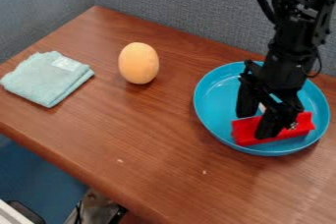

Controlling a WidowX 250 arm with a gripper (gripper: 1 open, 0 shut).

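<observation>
A red block (246, 133) lies on the blue plate (210, 94) at the right of the camera view. My black gripper (262, 118) reaches down over the plate from the top right, its fingers low at the red block and partly covering it. It looks shut on something, most likely the red block, though the contact is partly hidden. A small pale patch shows between the fingers.
An orange ball (140, 63) stands left of the plate. A folded light-blue cloth (46, 78) lies at the far left. The front middle of the wooden table (144, 159) is clear, and grey padded walls line the back.
</observation>
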